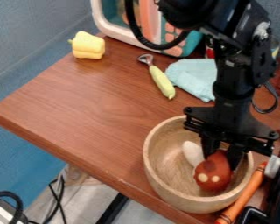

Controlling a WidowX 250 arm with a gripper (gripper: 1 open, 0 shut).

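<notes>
A wooden bowl (pixel 167 178) stands near the front right of the table. In it are a red object with pale spots (pixel 212 176), like a toy mushroom, and a white piece (pixel 192 152) behind it. My black gripper (pixel 223 150) reaches down into the bowl just above the red object; its fingertips are partly hidden, so I cannot tell whether it holds it.
A yellow pepper (pixel 87 45), a peeler-like tool with a yellow-green handle (pixel 160 79), a light blue cloth (pixel 195 77) and a toy oven (pixel 115 19) sit toward the back. An orange crayon (pixel 241 199) lies right of the bowl. The table's left half (pixel 73 114) is clear.
</notes>
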